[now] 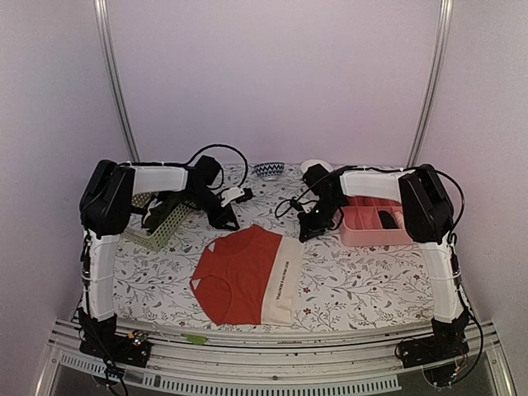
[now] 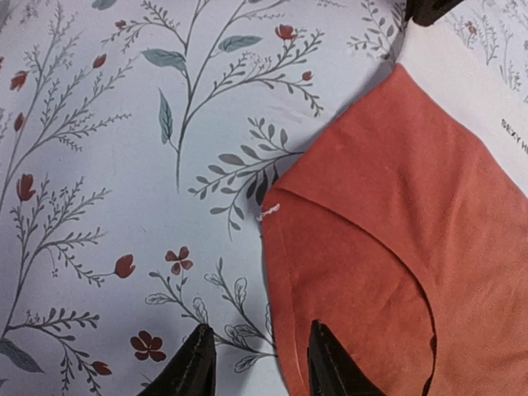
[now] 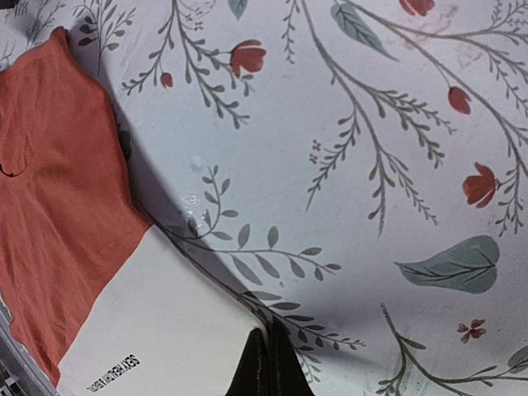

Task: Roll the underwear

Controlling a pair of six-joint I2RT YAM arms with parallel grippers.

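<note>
The red underwear (image 1: 243, 276) lies spread flat on the table, its white lettered waistband (image 1: 283, 280) to the right and a leg opening at lower left. At the waistband's far corner my right gripper (image 1: 304, 239) is shut; in the right wrist view the white cloth (image 3: 181, 305) runs up to the closed fingertips (image 3: 252, 351) and is pinched there. My left gripper (image 1: 233, 227) hovers by the far red edge, fingers (image 2: 196, 359) parted. In the left wrist view, red cloth (image 2: 355, 272) lies under and beyond one finger, with nothing held.
A perforated basket (image 1: 157, 235) with dark and light items stands at left. To the right is a pink divided box (image 1: 375, 238). A zigzag-patterned bowl (image 1: 269, 170) and a white plate (image 1: 316, 165) sit at the back. Table right of the underwear is otherwise clear.
</note>
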